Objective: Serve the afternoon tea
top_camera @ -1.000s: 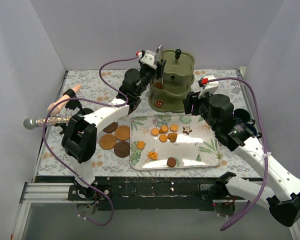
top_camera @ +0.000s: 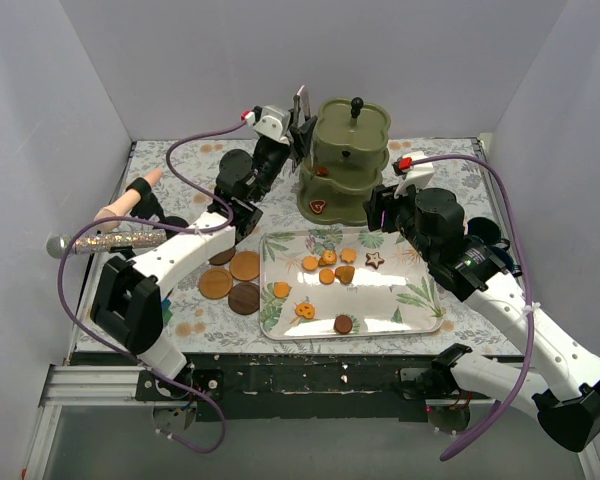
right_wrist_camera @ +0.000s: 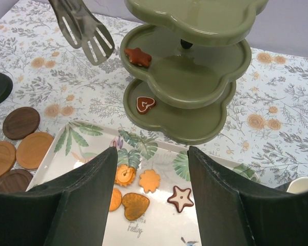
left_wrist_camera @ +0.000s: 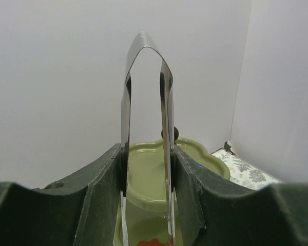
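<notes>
My left gripper is shut on metal tongs, held upright at the left side of the green three-tier stand [top_camera: 350, 130]; their slotted ends show in the right wrist view [right_wrist_camera: 95, 43]. A red star cookie [right_wrist_camera: 138, 57] sits on the middle tier, a heart cookie [right_wrist_camera: 145, 103] on the bottom tier. My right gripper is part open, empty, above the white tray [top_camera: 390, 310], which holds several orange cookies [right_wrist_camera: 149, 180], a brown round one and a star cookie [right_wrist_camera: 180, 199].
Wooden coasters [top_camera: 216, 283] lie left of the tray. Dark mugs [top_camera: 485, 232] stand at the right, partly behind the right arm. A glittery cylinder [top_camera: 90, 244] and a pale tan object [top_camera: 125, 200] lie at the far left.
My left gripper has moved left, away from the middle of the stand, with the tongs in it. The right arm looks still.
</notes>
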